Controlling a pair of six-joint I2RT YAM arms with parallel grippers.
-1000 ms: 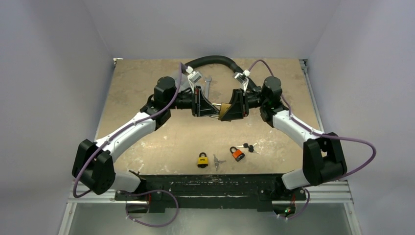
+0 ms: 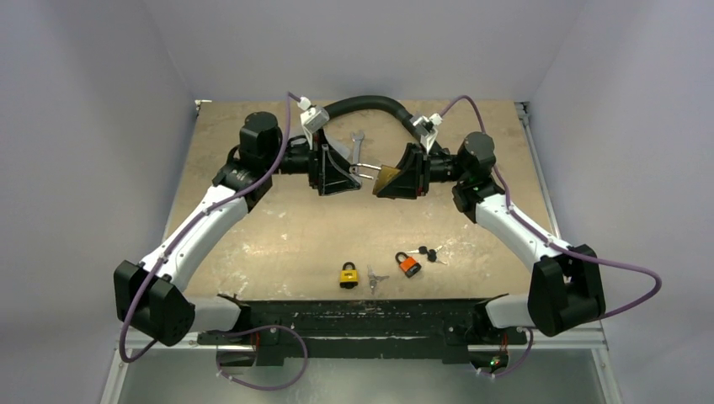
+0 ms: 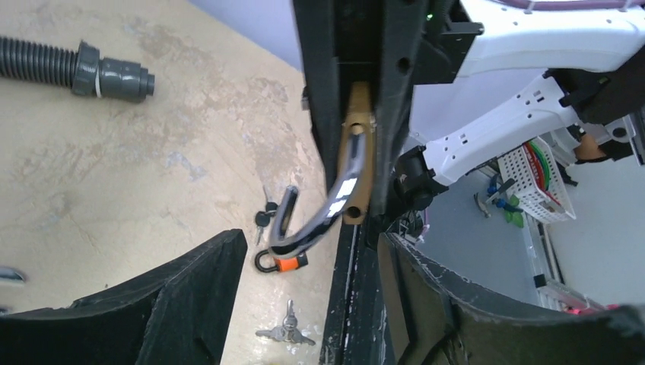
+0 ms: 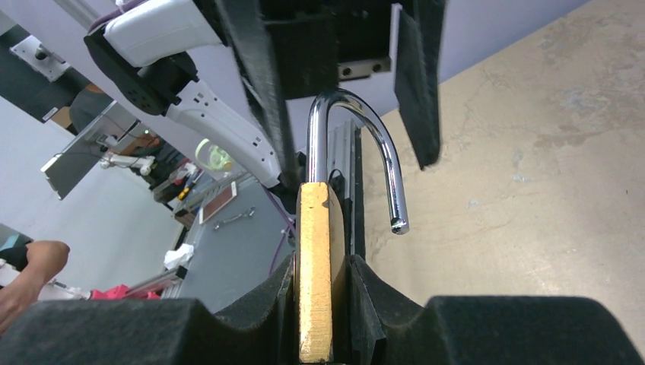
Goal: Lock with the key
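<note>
A brass padlock (image 2: 386, 180) hangs above the table with my right gripper shut on its body. Its steel shackle (image 4: 388, 160) stands open, the free end out of the body. Facing it, my left gripper (image 2: 357, 177) is open. In the left wrist view its two fingers (image 3: 205, 281) lie wide apart, and the shackle's bend is at the gap between them, not clamped. Silver keys (image 2: 375, 279) and black-headed keys (image 2: 429, 253) rest near the table's front. No key shows in either gripper.
A yellow padlock (image 2: 349, 276) and an orange padlock (image 2: 407, 264) sit along the front of the table (image 2: 286, 236). Behind the grippers lie a wrench (image 2: 357, 145) and a black hose (image 2: 370, 103). Left and right table areas are clear.
My left gripper has drawn back leftwards from the brass padlock, baring more of the shackle. The right arm shifted slightly right.
</note>
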